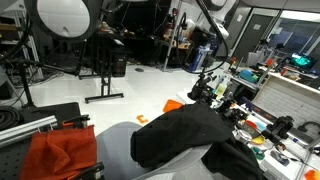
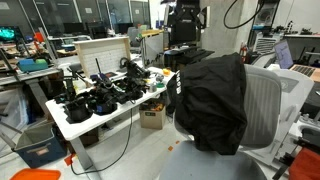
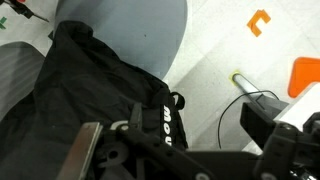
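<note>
A black garment (image 1: 180,132) lies draped over the back of a grey chair (image 2: 263,100). In exterior view 2 the garment (image 2: 210,105) hangs down the chair back towards the seat. White lettering shows on the cloth (image 3: 115,95) in the wrist view, where it fills much of the left side. My gripper is open, its dark fingers (image 3: 258,120) spread wide with nothing held between them. It is up above the chair; the exterior views show the arm small and high, so its exact height over the cloth is hard to judge.
A white table (image 2: 88,128) crowded with black devices stands beside the chair. A red cloth (image 1: 62,152) lies at the front left in exterior view 1. Orange pieces (image 3: 305,75) and a cable are on the pale floor.
</note>
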